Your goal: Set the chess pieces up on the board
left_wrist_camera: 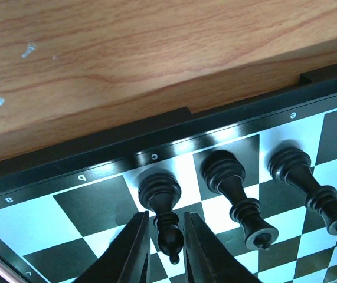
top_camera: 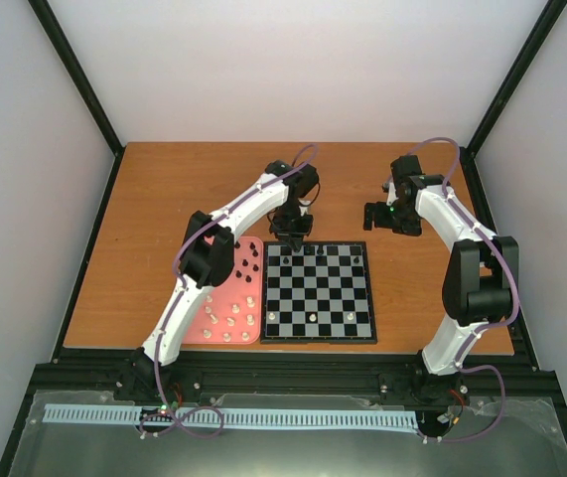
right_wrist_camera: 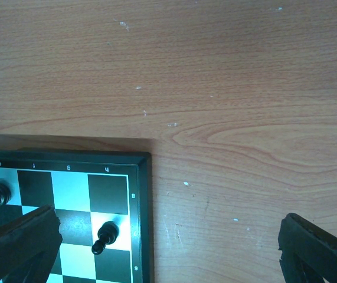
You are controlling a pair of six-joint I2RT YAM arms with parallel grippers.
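On the c square of the board's far row stands a black bishop (left_wrist_camera: 160,191), its base on the light square. My left gripper has its fingers parted on either side of the bishop's upper part, with gaps showing. Beside it are a black queen (left_wrist_camera: 232,197) and, on e, a taller black piece (left_wrist_camera: 313,191), likely the king. The chessboard (top_camera: 318,342) lies mid-table. Off the board's far right corner, my right gripper is wide open and empty; a black pawn (right_wrist_camera: 106,233) stands near that corner.
Left of the board, a pink tray (top_camera: 221,295) holds several black and white pieces. Three white pawns, one of them the middle pawn (top_camera: 313,318), stand near the front of the board. Bare wood (top_camera: 432,298) lies to the right and behind.
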